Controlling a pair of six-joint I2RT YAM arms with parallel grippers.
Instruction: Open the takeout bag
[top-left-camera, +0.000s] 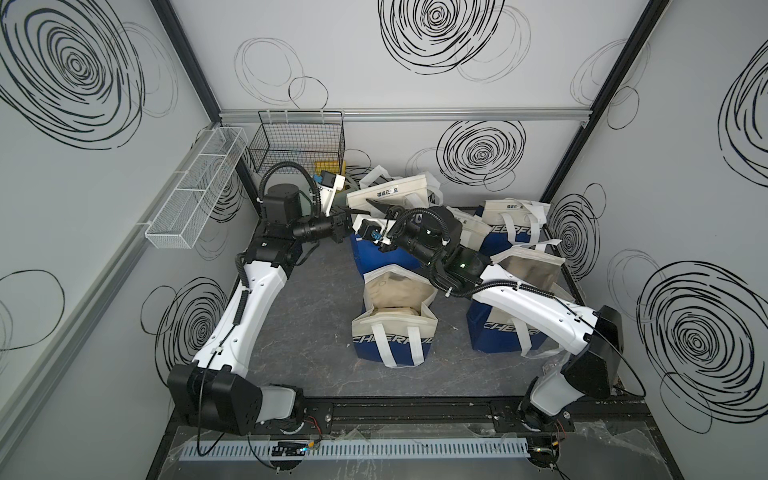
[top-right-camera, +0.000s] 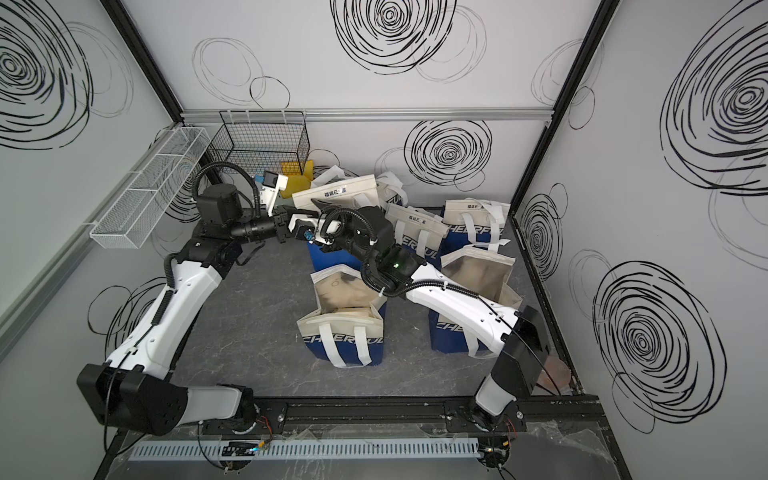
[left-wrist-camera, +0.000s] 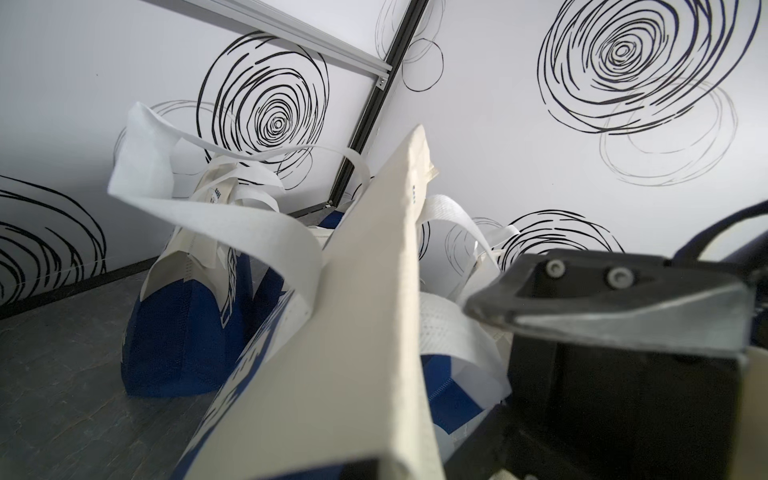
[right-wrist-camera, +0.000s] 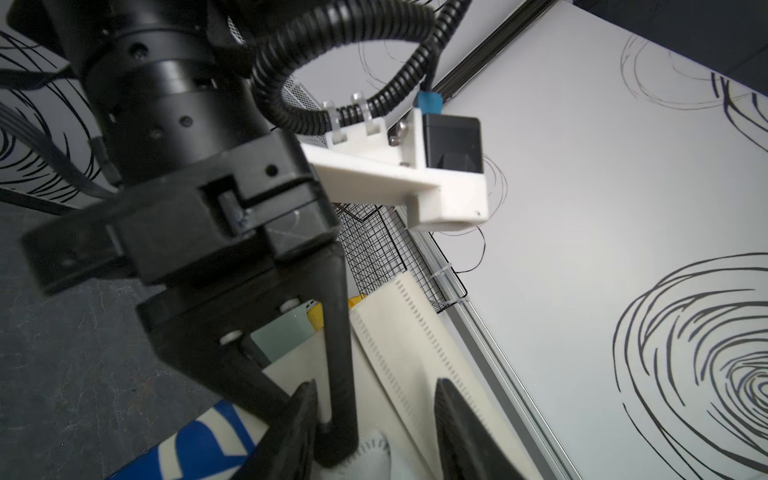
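Observation:
Both grippers meet at the cream top of a blue-and-cream takeout bag at the back. In the right wrist view its cream flap fills the lower middle. My left gripper is at this top, shut; its fingers show in the right wrist view. My right gripper is part open at the flap, close beside the left one; whether fabric is gripped is unclear. An open bag stands in front, another at right.
More bags crowd the back right. A black wire basket and a white rack are at the back left. Bare grey table shows at front left.

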